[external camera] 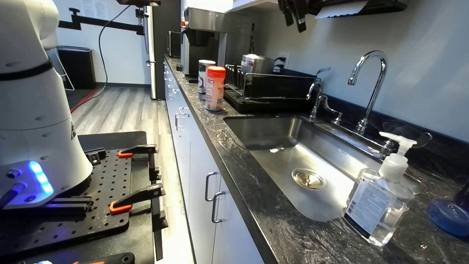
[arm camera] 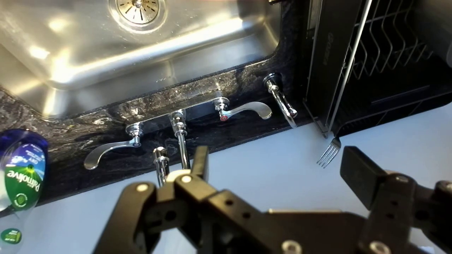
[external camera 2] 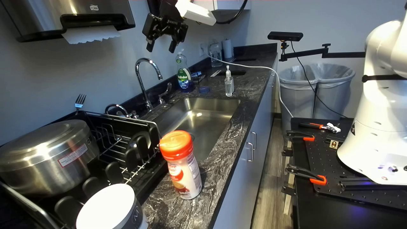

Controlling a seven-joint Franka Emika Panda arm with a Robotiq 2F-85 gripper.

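High above the sink [external camera 2: 225, 110], near the back wall, my gripper [external camera 2: 162, 45] hangs open. Only its black fingers [external camera: 301, 24] show at the top edge of exterior view 1. In the wrist view the gripper has widely spread fingers and nothing between them. Beyond them are the chrome faucet [arm camera: 180, 127], its two lever handles and a smaller tap [arm camera: 280, 99]. A fork [arm camera: 330, 153] sticks out of the black dish rack [external camera 2: 126, 179], tines toward the wall.
A metal pot [external camera 2: 49, 154] sits in the rack. Beside it stand a red-capped creamer bottle [external camera 2: 182, 166] and a white-lidded canister [external camera 2: 108, 208]. Past the sink are a soap bottle [external camera 2: 183, 72] and a pump bottle [external camera 2: 229, 83]. A towel dispenser [external camera 2: 103, 17] juts from the wall.
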